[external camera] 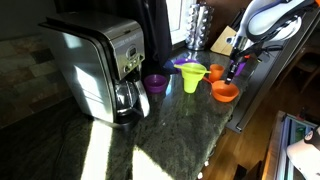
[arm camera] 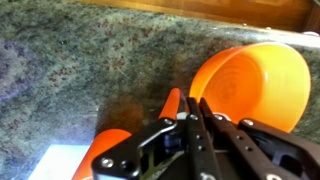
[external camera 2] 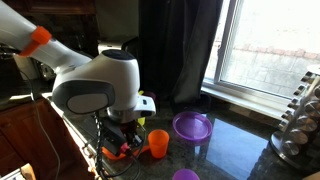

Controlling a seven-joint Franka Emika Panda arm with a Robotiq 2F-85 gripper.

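Note:
An orange bowl (external camera: 224, 92) is near the counter's right edge, under my gripper (external camera: 232, 76). In the wrist view the bowl (arm camera: 262, 85) is tilted with its opening towards the camera, and my fingertips meet at its near left rim. The fingers are shut, with that thin rim apparently between them. Whether the bowl's base is clear of the counter is hard to tell. In the second exterior view the arm's white wrist hides most of the bowl and the fingers.
An orange cup (external camera: 215, 72) stands just behind the bowl, with a yellow-green cup (external camera: 190, 80) to its left. A purple bowl (external camera: 155, 83) and purple plate (external camera 2: 192, 126) lie farther off. The coffee maker (external camera: 112, 70) occupies the left; the front counter (external camera: 150, 150) is clear.

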